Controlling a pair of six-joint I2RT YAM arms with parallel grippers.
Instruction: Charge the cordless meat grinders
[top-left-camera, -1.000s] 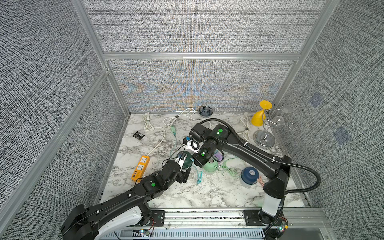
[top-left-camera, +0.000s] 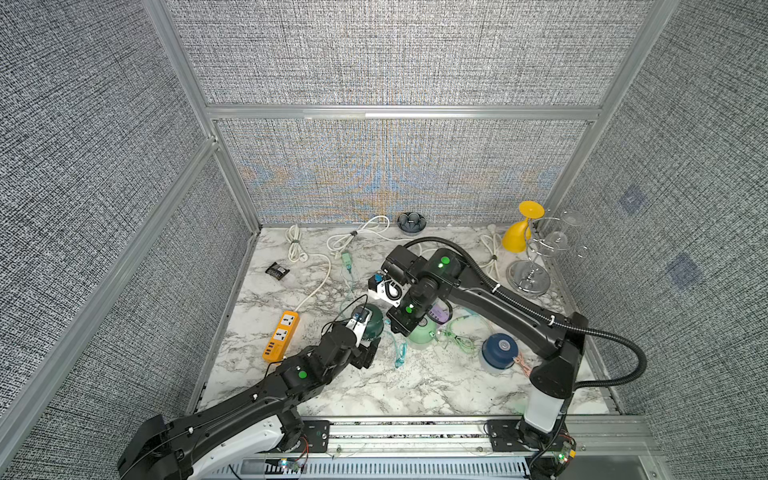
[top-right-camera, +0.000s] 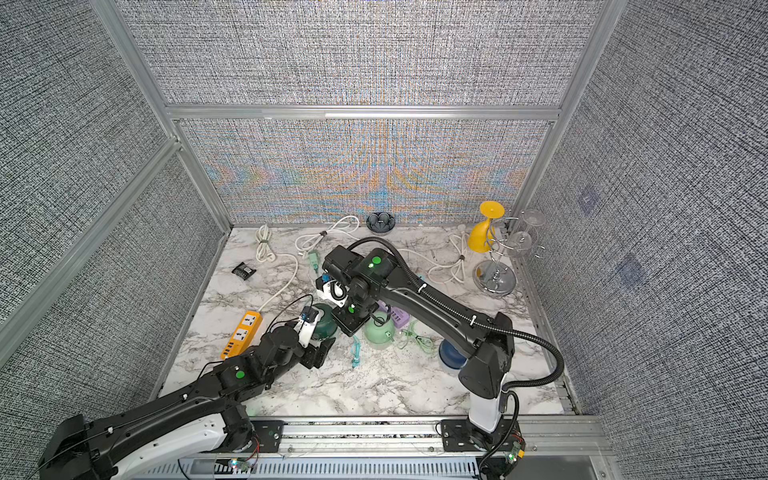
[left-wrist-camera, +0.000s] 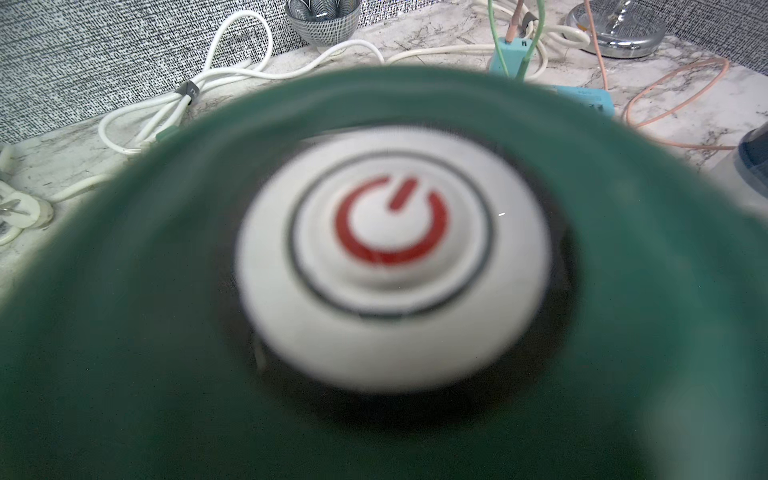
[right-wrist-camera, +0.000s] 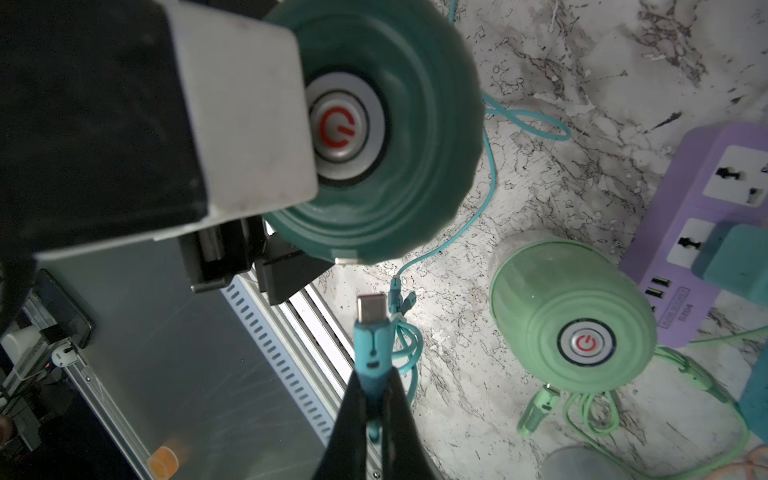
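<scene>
The dark green grinder, with a red power mark on its white button (left-wrist-camera: 392, 232), fills most of the left wrist view. My left gripper (top-left-camera: 368, 352) holds it, fingers spread around its body; those fingers (right-wrist-camera: 292, 268) show at the grinder's edge in the right wrist view. My right gripper is shut on a blue USB-C plug (right-wrist-camera: 373, 344), its bare metal tip apart from the grinder's rim in that view. A light green grinder (right-wrist-camera: 568, 312) stands nearby beside a purple power strip (right-wrist-camera: 672, 216). The blue grinder (top-left-camera: 500, 350) sits to the right.
An orange power strip (top-left-camera: 281, 336) lies at the left. White cables (top-left-camera: 364, 228) and a small bowl (top-left-camera: 411, 222) are at the back. A yellow goblet (top-left-camera: 516, 236) and a glass rack (top-left-camera: 529, 277) occupy the right rear. The front strip of table is mostly clear.
The right arm has shifted slightly to the right. The left arm has moved a little toward the front left. The dark green grinder looks nearly still.
</scene>
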